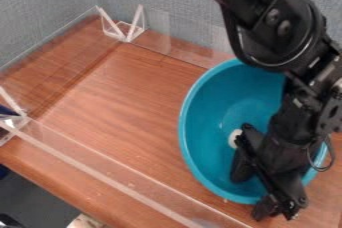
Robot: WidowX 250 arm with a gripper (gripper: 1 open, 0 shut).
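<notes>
A blue round basin [205,107] stands on the wooden table at the right. My black gripper [254,182] reaches down into its lower part, with fingers over the inside and near the front rim. A small white object [235,137] lies in the basin just behind the gripper, partly hidden by it. Whether the fingers hold anything is hidden.
Bare wooden table [107,102] fills the left and middle. A white wire frame [123,27] stands at the back wall, another at the left edge. Clear panels run along the back and front-left edges.
</notes>
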